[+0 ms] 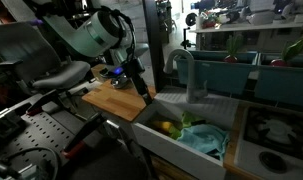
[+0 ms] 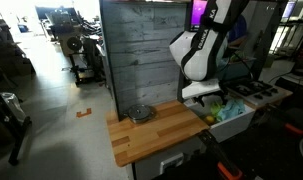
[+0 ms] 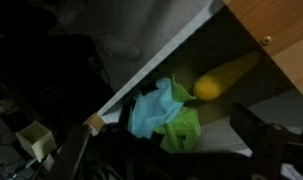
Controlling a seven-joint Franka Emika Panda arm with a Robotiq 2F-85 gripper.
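My gripper (image 1: pixel 145 94) hangs low at the left side of the sink (image 1: pixel 213 171), near the wooden board; its small size in this view hides its fingers. In the wrist view, the dark fingers of the gripper stand open and apart, with nothing held between them. Inside the sink, a long yellow object (image 3: pixel 226 76) lies close to the wooden edge. Beside it are a green object (image 3: pixel 179 131) and a crumpled light blue cloth (image 3: pixel 153 113). Exterior view 1 shows the cloth (image 1: pixel 203 138) on the right of the yellow and green things.
A grey faucet (image 1: pixel 192 75) rises behind the sink. To the left is a wooden board (image 1: pixel 113 100), with a metal bowl (image 2: pixel 138 112) on the counter. The stove (image 1: pixel 275 135) stands right of the sink, and blue planters (image 1: pixel 281 80) line the back.
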